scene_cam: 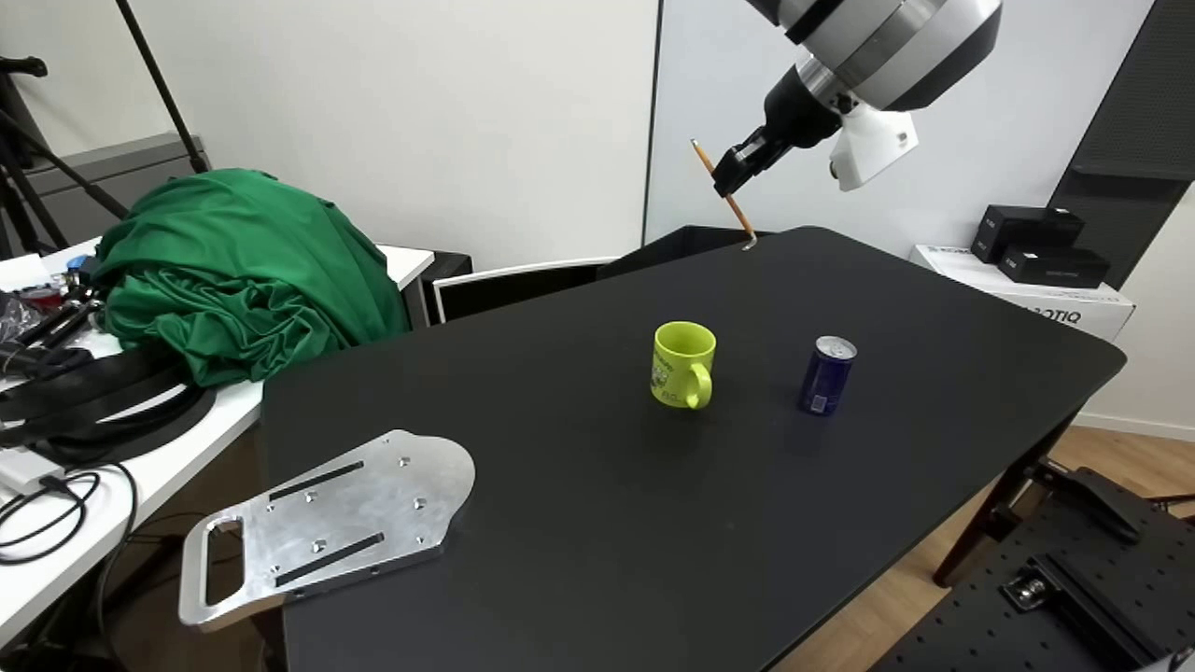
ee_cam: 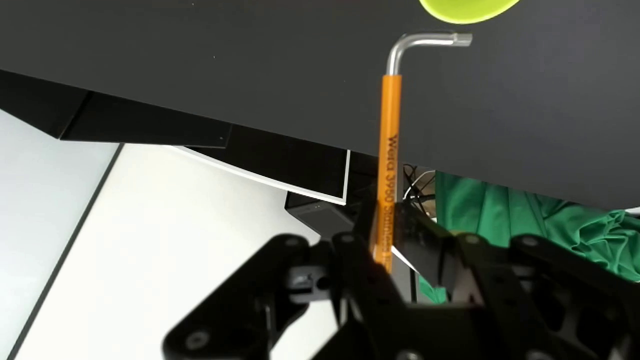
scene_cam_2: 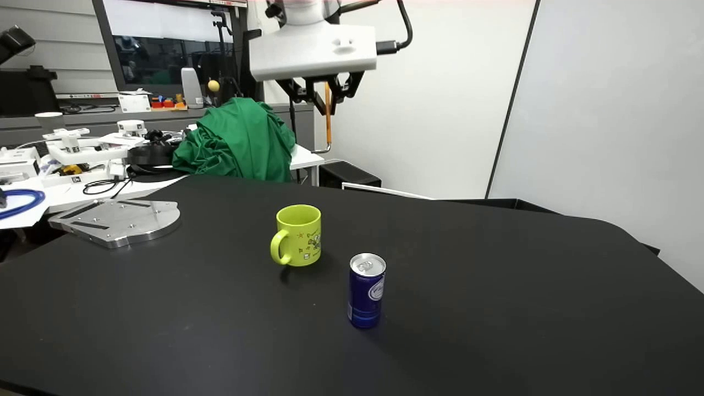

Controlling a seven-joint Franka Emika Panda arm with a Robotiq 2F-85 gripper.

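An orange hex key (ee_cam: pixel 390 129) with a bent silver end is held between the fingers of my gripper, which is shut on its sleeve. In exterior view 1 the gripper (scene_cam: pixel 728 179) is raised near the table's far edge, the hex key (scene_cam: pixel 735 211) slanting with its bent end lowest. Exterior view 2 shows the hex key (scene_cam_2: pixel 328 119) hanging almost vertical. A lime-green mug (scene_cam: pixel 681 364) stands upright on the black table, well apart from the gripper. Its interior is partly visible in exterior view 2 below the rim.
A blue can (scene_cam: pixel 828 375) stands upright right of the mug in exterior view 1. A silver metal plate (scene_cam: pixel 358 510) lies at the table's left edge. Green cloth (scene_cam: pixel 246 274) is heaped on a white side table. Much of the black table (scene_cam: pixel 583 538) is bare.
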